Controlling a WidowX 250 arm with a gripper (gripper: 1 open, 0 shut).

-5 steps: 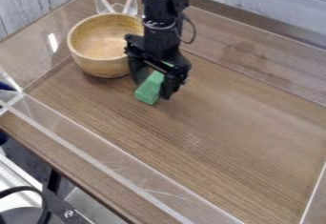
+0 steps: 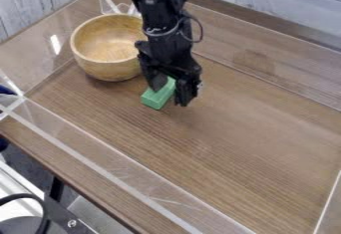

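Note:
A black robot gripper hangs over a green block on the wooden table, its open fingers at and around the block's upper part. Whether they touch it cannot be made out. The lower end of the block shows below the gripper.
A tan bowl sits just to the upper left of the block. A white object and dark cables lie along the left edge. The right and front of the table are clear.
The gripper has shifted down over the green block since about a second ago.

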